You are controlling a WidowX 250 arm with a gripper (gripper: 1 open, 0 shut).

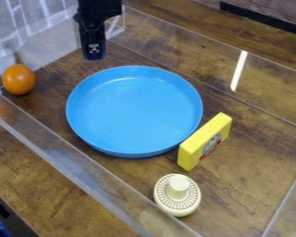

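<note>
My dark gripper (93, 47) hangs at the top, just left of centre, above the wooden surface behind the blue plate (133, 111). Whether its fingers are apart or closed is too small to tell. An orange fruit (18, 79) sits at the left, beside the plate. A yellow box (205, 141) with a printed side stands right of the plate. A cream round object (178, 195) with a knob on top lies near the front.
Clear walls or panels border the wooden surface (237, 102) at the left and lower left. The right and back right of the surface are free, apart from a pale strip.
</note>
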